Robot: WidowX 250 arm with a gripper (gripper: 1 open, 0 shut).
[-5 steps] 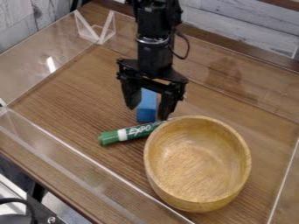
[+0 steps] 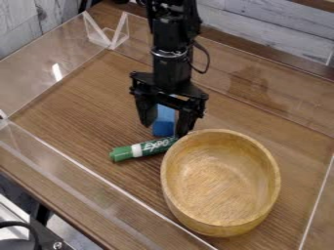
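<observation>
My black gripper (image 2: 166, 107) hangs in the middle of the camera view, open, its fingers spread on either side of a blue object (image 2: 164, 122). Whether the fingers touch it cannot be told. A green cylinder (image 2: 141, 149) with white markings lies just below it, slanting toward the lower left. A large tan oval bowl (image 2: 217, 183) stands to the right of the cylinder, at the lower right.
The wooden table (image 2: 78, 107) is clear to the left and to the upper right. A dark object, partly cut off, sits at the lower left edge.
The gripper and arm have shifted slightly over the last second, staying around the blue object. The green cylinder and the bowl look unmoved.
</observation>
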